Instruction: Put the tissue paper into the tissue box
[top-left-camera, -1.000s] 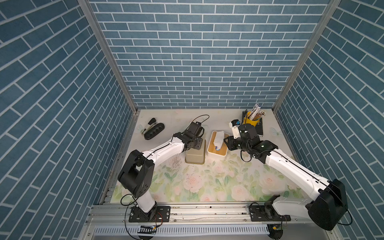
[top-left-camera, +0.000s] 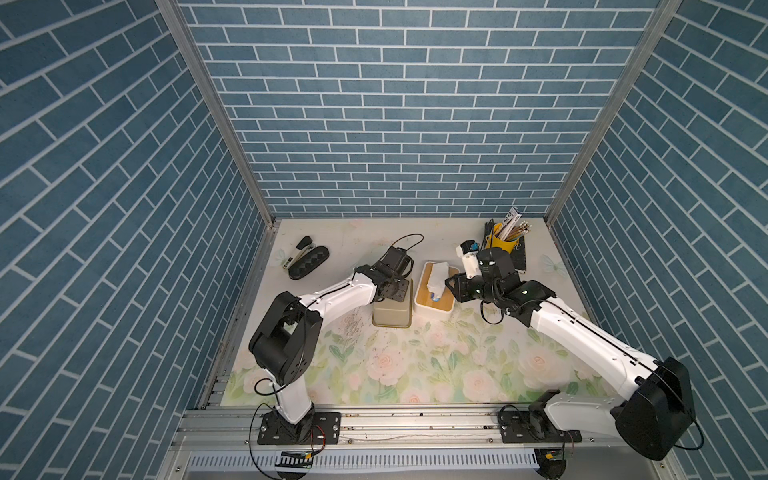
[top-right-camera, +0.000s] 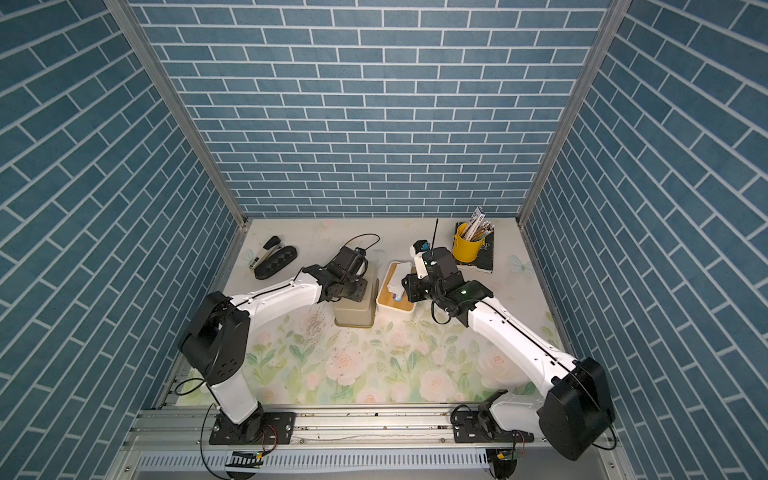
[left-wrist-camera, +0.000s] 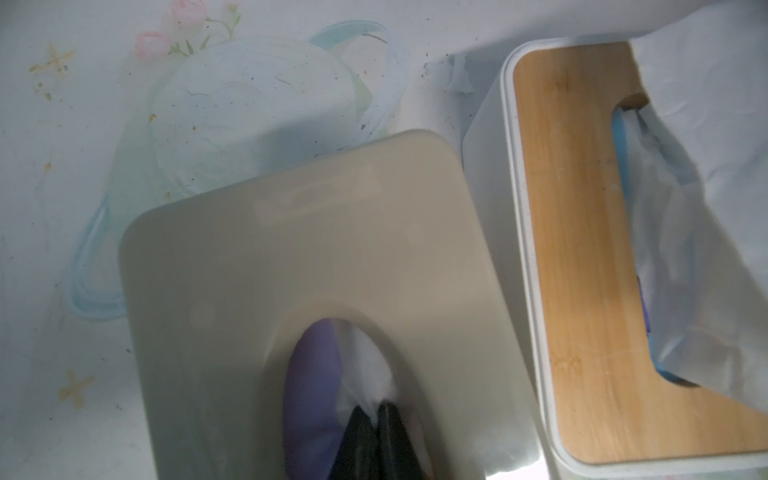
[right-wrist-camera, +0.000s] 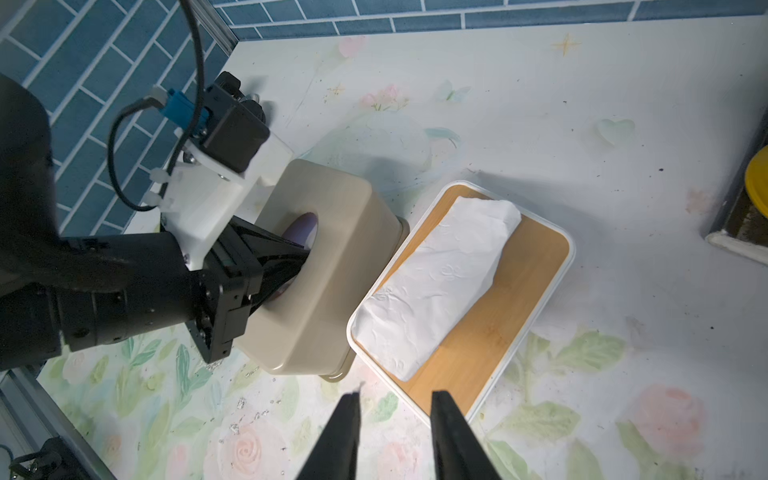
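A beige tissue box (left-wrist-camera: 320, 240) has an oval opening with purple and white material inside. My left gripper reaches into that opening, its fingertips together at the white tissue; whether any is pinched is unclear. To its right stands a white box with a wooden top (right-wrist-camera: 504, 320), with a white tissue sheet (right-wrist-camera: 432, 280) lying over its slot. My right gripper hovers over the near side of that box with its fingers apart and nothing between them.
A yellow cup of pens (top-right-camera: 468, 246) stands on a dark mat at back right. A black elongated object (top-right-camera: 276, 264) and a smaller item lie at back left. The front and back middle of the table are clear.
My left arm has moved slightly rightward and down at the beige box, its gripper staying at the opening. The right arm looks unchanged.
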